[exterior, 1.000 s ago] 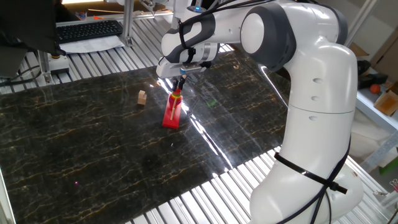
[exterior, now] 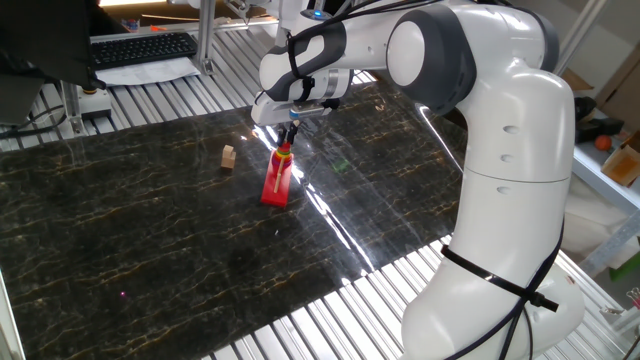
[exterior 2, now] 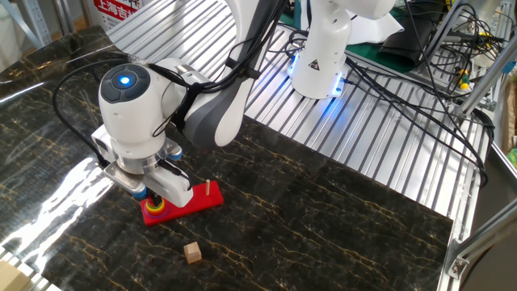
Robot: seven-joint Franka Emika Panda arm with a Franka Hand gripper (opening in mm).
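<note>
A red board (exterior: 276, 190) lies flat on the dark marbled tabletop. One bare wooden peg (exterior 2: 208, 187) stands near one end of it. At its other end sits a yellow ring (exterior 2: 154, 208), with red showing just above it in exterior view 1. My gripper (exterior: 287, 142) points down at that ringed end, its dark fingertips right at the top of the stack. Whether the fingers are closed around a ring or the peg there is too small to tell, and in exterior view 2 the hand covers much of them.
A small wooden block (exterior: 228, 157) rests beside the board, apart from it. Around them the dark tabletop (exterior: 130, 250) is mostly bare. A keyboard (exterior: 143, 48) lies on the slatted metal surface beyond the edge.
</note>
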